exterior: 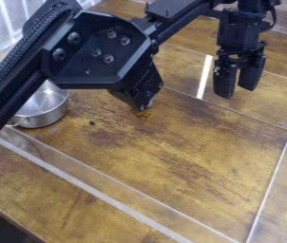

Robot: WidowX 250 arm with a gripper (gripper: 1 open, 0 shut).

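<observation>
My black gripper [239, 76] hangs at the upper right over the wooden table [159, 171], its two fingers apart with nothing visible between them. A large black arm body crosses the upper left and middle of the view, hiding part of the table behind it. A shiny metal pot [40, 108] sits at the left edge, partly hidden under that arm body.
The middle and front of the table are clear. The white edges of a clear plastic sheet mark lines across the lower left, the right side and beside the gripper. A pale ridged area lies at the top left corner.
</observation>
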